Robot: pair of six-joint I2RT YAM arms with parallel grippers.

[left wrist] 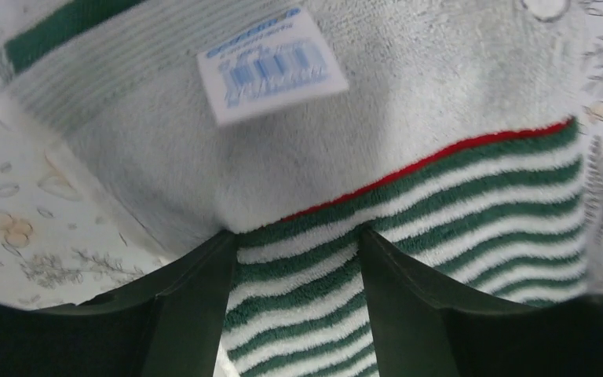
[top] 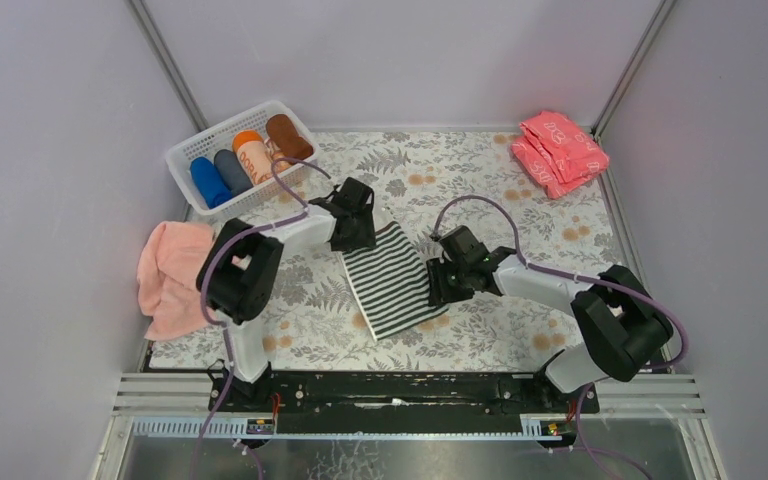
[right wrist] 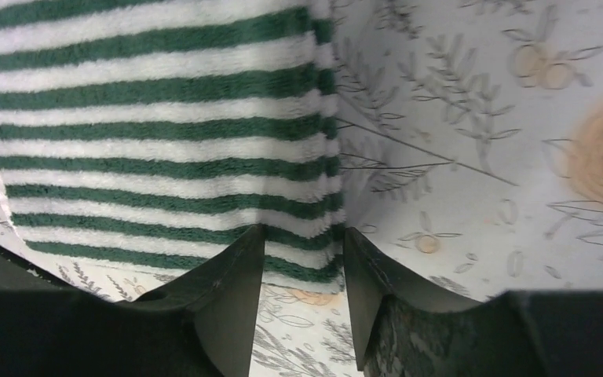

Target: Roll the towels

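The green-and-white striped towel (top: pixel 392 283) lies folded lengthwise in the middle of the table, tilted a little. Its plain whitish back end, with a red line and a white label (left wrist: pixel 275 69), shows in the left wrist view. My left gripper is open over the stripes just front of that red line, fingertips close to the cloth; the top view hides this spot. At the towel's right edge near the front corner, my right gripper is shut on the striped towel, with puckered cloth between its fingers.
A white basket (top: pixel 178 165) with several rolled towels stands back left. A pink towel (top: pixel 176 282) lies at the left side, partly behind my left arm. Folded coral towels (top: pixel 560 152) sit back right. Patterned tabletop (top: pixel 520 225) is free around the right side.
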